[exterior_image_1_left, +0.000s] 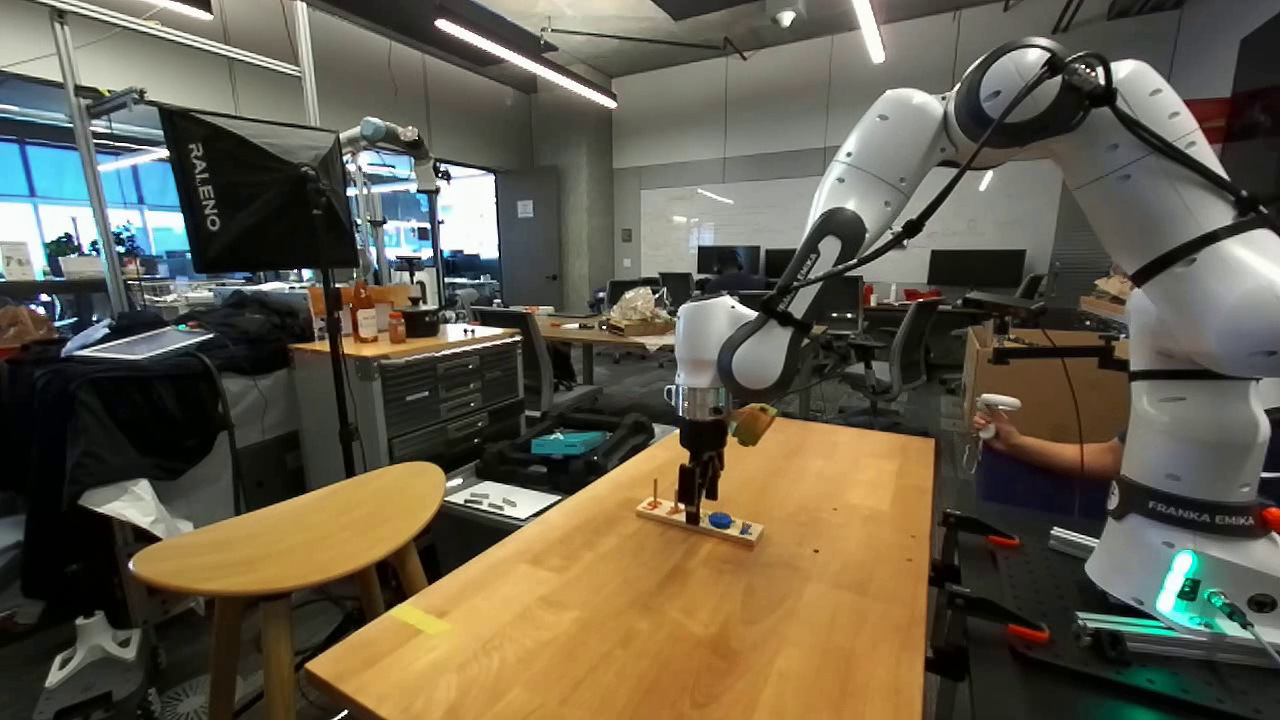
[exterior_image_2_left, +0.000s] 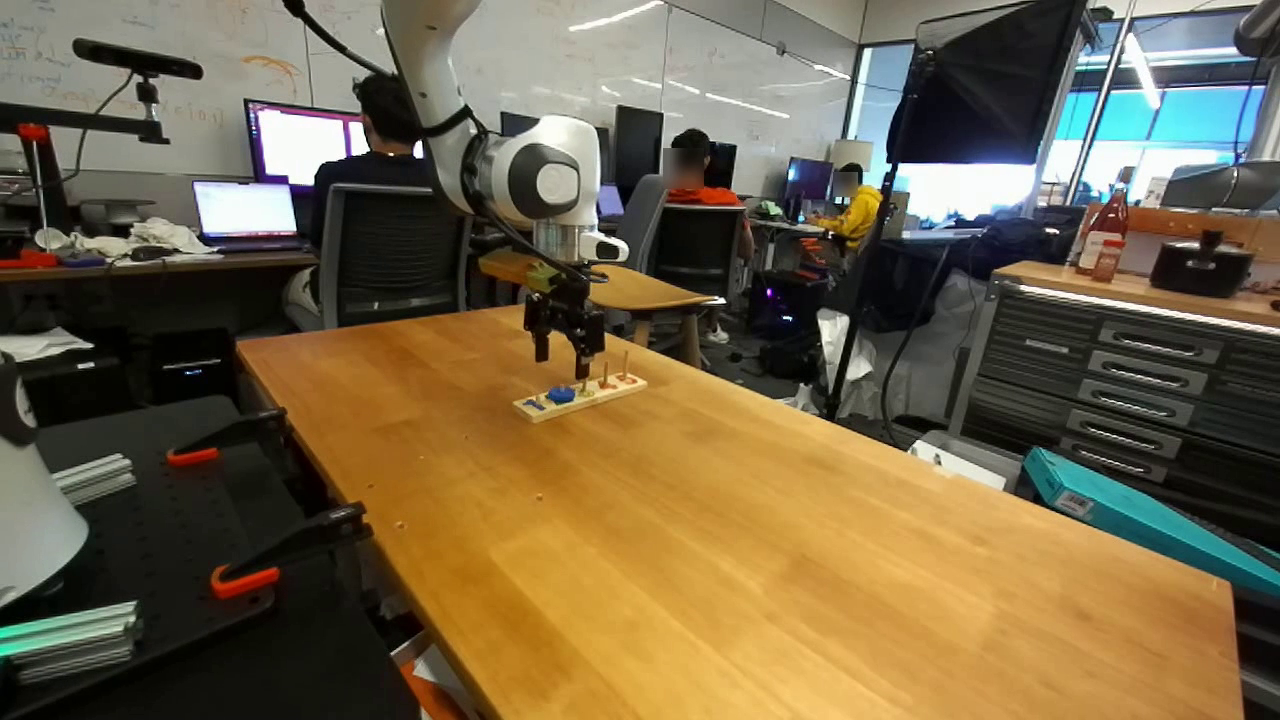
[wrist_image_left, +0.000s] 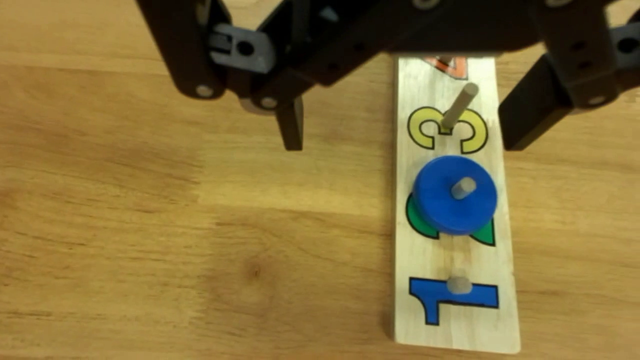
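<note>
A pale wooden peg board (wrist_image_left: 456, 330) printed with coloured numbers lies flat on the table. Its peg at number 2 carries a blue disc (wrist_image_left: 447, 207), while the pegs at 1 and 3 are bare. My gripper is open, its fingers (wrist_image_left: 534, 111) wide apart with nothing held. In the wrist view the yellow 3 and its peg (wrist_image_left: 460, 105) show between the two fingers, nearer the right one. From the side, the gripper (exterior_image_2_left: 561, 366) hangs over the board (exterior_image_2_left: 546, 412), close above it. The gripper body hides the board's far end in the wrist view.
Bare wooden table (exterior_image_2_left: 780, 516) surrounds the board on every side. Clamps (exterior_image_1_left: 990, 612) line the table edge by the robot's base. A curved wooden stool (exterior_image_1_left: 300, 528) stands beyond the opposite edge.
</note>
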